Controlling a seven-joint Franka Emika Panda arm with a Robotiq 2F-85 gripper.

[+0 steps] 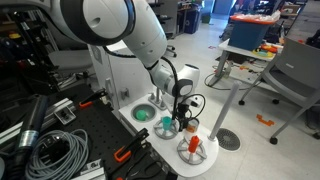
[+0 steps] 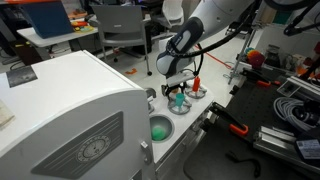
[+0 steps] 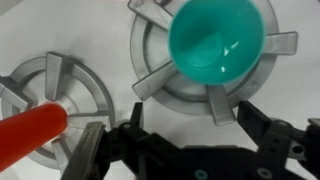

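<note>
Open and empty, my gripper point(image 1: 181, 122) hangs above the white stove top, between the teal cup point(image 1: 167, 122) and a copper-coloured pot point(image 1: 193, 125). In the wrist view the teal cup point(image 3: 215, 40) rests on a round grey burner, ahead of my gripper and outside its fingers. The red object point(image 3: 35, 130) appears at that view's left edge, close to the camera. From the other side, the gripper point(image 2: 171, 89) shows just behind the teal cup point(image 2: 180, 99); whether they touch cannot be told.
A round sink with a green bowl point(image 2: 158, 132) and a faucet point(image 1: 151, 97) lie beside the burners. The red object point(image 1: 193, 145) stands on the front burner. A grey post point(image 1: 227, 107) rises at the right. Black rail tables border the near side.
</note>
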